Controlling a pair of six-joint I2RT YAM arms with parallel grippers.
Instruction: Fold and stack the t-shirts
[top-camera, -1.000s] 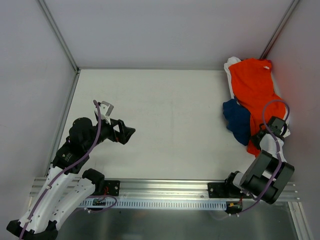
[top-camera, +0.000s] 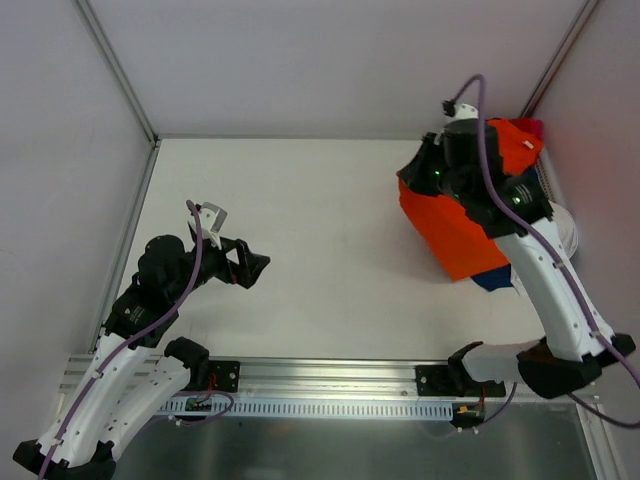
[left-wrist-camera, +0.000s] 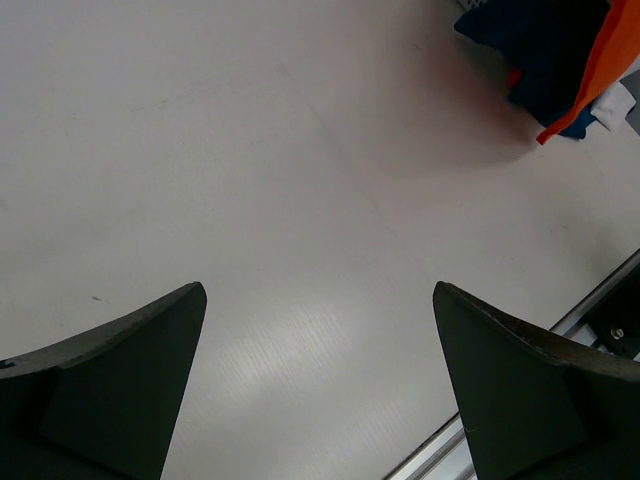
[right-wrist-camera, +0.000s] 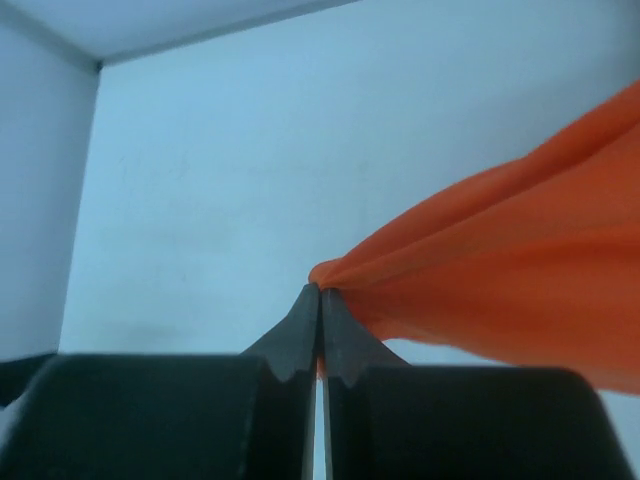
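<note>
An orange shirt (top-camera: 440, 235) is lifted from the pile at the right and stretches down from my right gripper (top-camera: 408, 180). In the right wrist view the closed fingertips pinch a corner of the orange shirt (right-wrist-camera: 500, 255), which trails off to the right. Beneath it, part of a dark blue shirt (top-camera: 493, 278) shows, with a white one (top-camera: 565, 230) at the pile's right side. My left gripper (top-camera: 255, 268) stands open over the bare table at the left, nothing between its fingers. The left wrist view catches the orange shirt's edge (left-wrist-camera: 598, 65) and dark blue cloth (left-wrist-camera: 520, 40) in its upper right corner.
The white table (top-camera: 310, 240) is bare through its middle and left. Walls enclose the back and both sides. A metal rail (top-camera: 330, 378) runs along the front edge. A bit of pink-red cloth (top-camera: 528, 127) lies at the pile's back.
The right arm has swung up and left from the front right, drawing the orange shirt off toward the table's middle. The left arm has stayed put.
</note>
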